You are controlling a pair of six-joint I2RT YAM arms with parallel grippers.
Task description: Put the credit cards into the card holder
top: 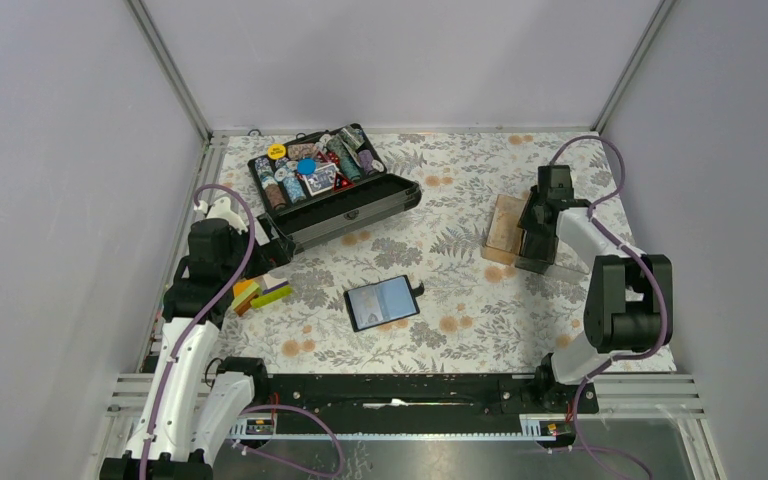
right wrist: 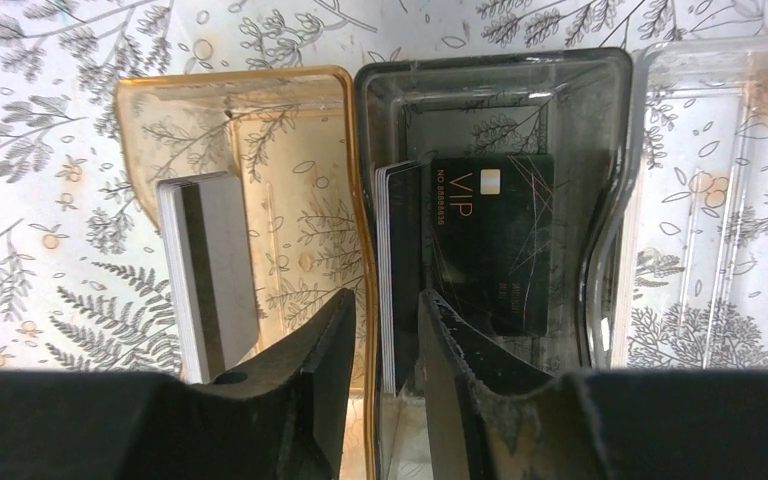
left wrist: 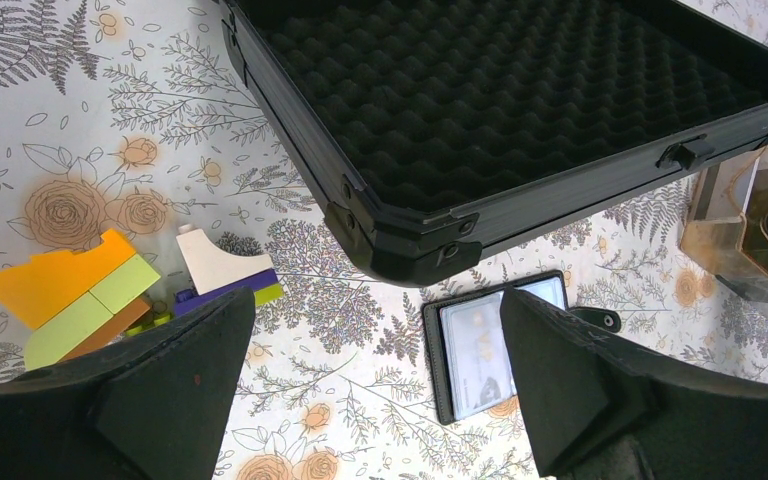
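The card holder [top: 503,225] is at the right of the table, three plastic compartments: amber, dark and clear. In the right wrist view white-edged cards [right wrist: 205,275] stand in the amber compartment [right wrist: 280,120]; a black VIP card [right wrist: 490,240] and a stack of dark cards [right wrist: 400,250] are in the dark one [right wrist: 490,65]. My right gripper is over the dark compartment, its fingers slightly apart around the lower stack; contact cannot be told. My left gripper stands open above the table at the left, beside the open case, with nothing between its fingers.
An open case [left wrist: 410,250] with chips lies at the back left. Coloured blocks [left wrist: 80,310] lie under my left arm. A small card wallet or phone [top: 382,302] lies in the front middle. The table between it and the holder is clear.
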